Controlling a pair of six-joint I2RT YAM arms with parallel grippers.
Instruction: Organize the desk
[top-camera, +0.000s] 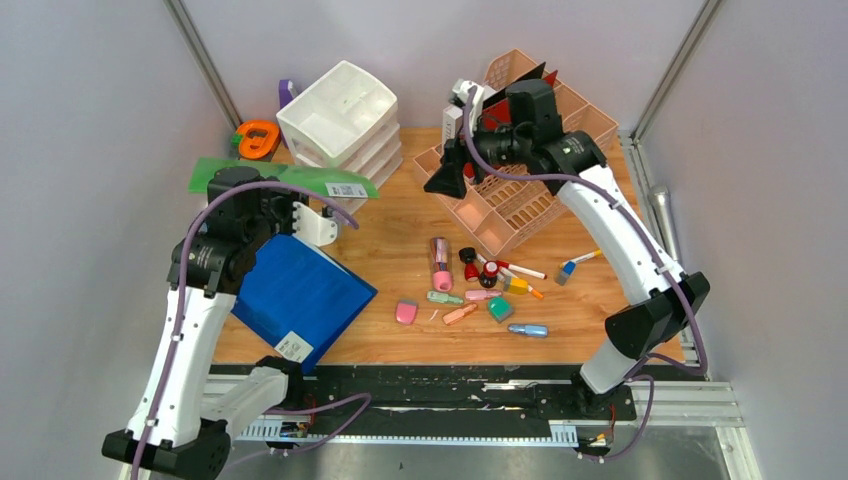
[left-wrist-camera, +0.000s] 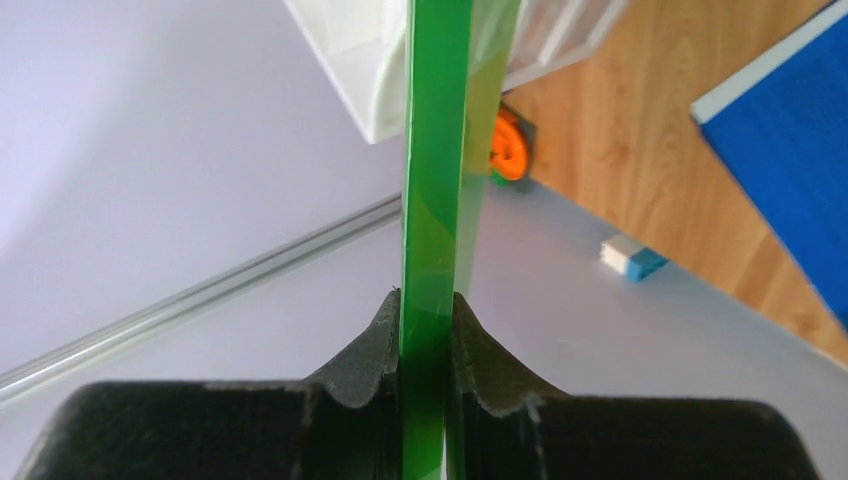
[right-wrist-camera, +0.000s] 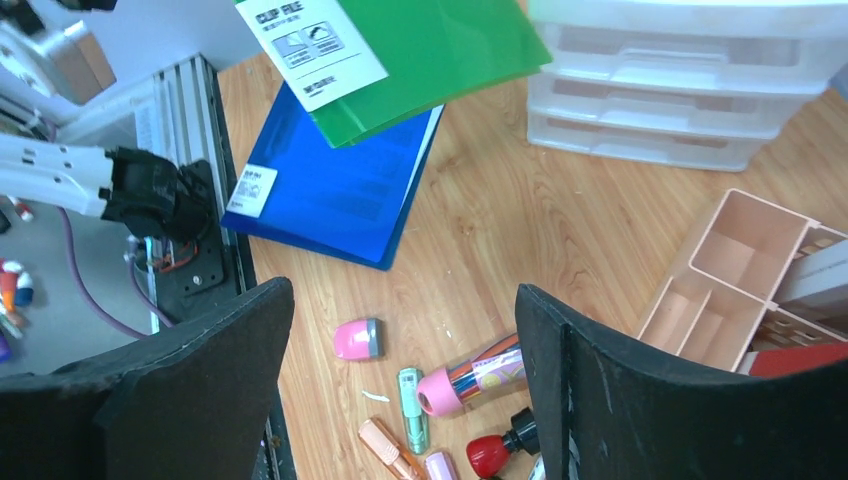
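A green folder (top-camera: 280, 175) is held aloft by my left gripper, its edge clamped between the fingertips. A blue folder (top-camera: 310, 290) lies flat below it. My right gripper stands open above the pink organizer (top-camera: 480, 215), whose compartments hold red, black and white files. The white drawer unit (top-camera: 335, 115) stands at the back left. Loose stationery lies front centre: a pencil tube (top-camera: 441, 265), pink sharpener (top-camera: 406, 311), green eraser-like block (top-camera: 500, 308), stamps and highlighters.
An orange tape dispenser (top-camera: 258, 138) sits in the back left corner. Bare wood (top-camera: 390, 260) lies between the folders and organizer. Walls close in on both sides.
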